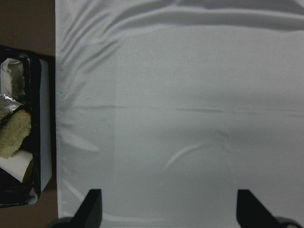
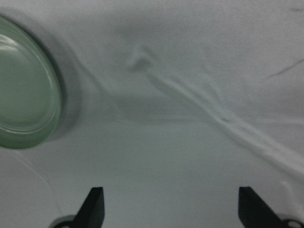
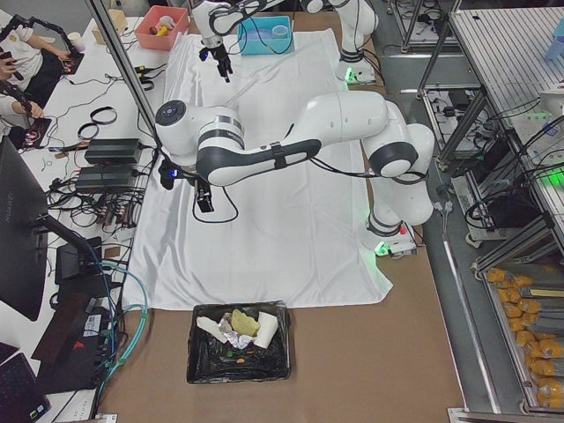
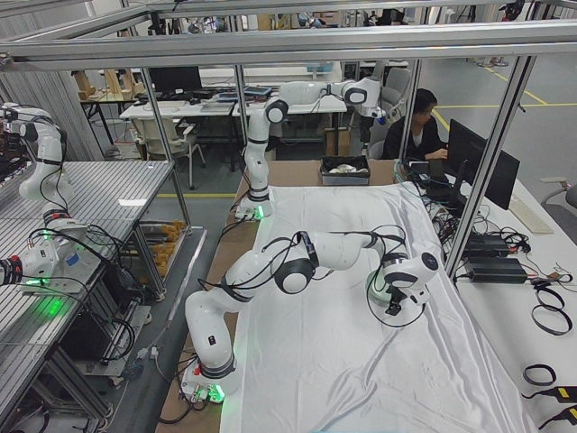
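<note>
My left gripper is raised high over the white cloth (image 1: pixel 190 95), open and empty; the black tray (image 3: pixel 238 370) of paper, foil and yellowish scraps lies beside the cloth at the left of the left wrist view. My right gripper is open and empty above the cloth. A green plate (image 2: pixel 26 90) lies at the left of the right wrist view; in the camera right view it is partly covered by the right arm, and in the camera left view I cannot see it.
A blue bin (image 3: pixel 264 46) stands at the cloth's back edge in the camera left view, near a red bin (image 3: pixel 163 40). Monitors (image 3: pixel 18 229), cables and electronics crowd the side table. Much of the cloth is bare.
</note>
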